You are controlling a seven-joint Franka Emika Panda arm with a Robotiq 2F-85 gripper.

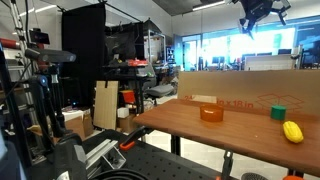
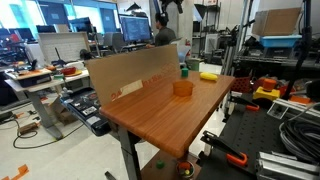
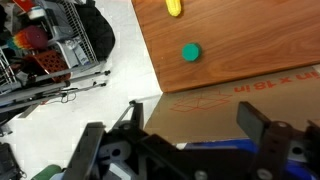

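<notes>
High above the table, near the top of exterior view 1, my gripper point(image 1: 263, 23) hangs open and empty. The wrist view shows its two dark fingers point(image 3: 257, 122) wide apart, with the cardboard and floor far below them. On the wooden table stand an orange bowl point(image 1: 211, 113) near the middle and a small green cup point(image 1: 278, 112) toward the back right. A yellow, banana- or corn-like object point(image 1: 293, 132) lies at the right end. From above, the green cup point(image 3: 191, 52) sits close to the cardboard, while only part of the yellow object point(image 3: 174, 7) shows.
A tall cardboard sheet point(image 2: 145, 75) stands along the table's far edge as a wall. Bare wood point(image 2: 165, 120) spreads over the table's other end. Cables and black equipment point(image 2: 290, 130) crowd the near side.
</notes>
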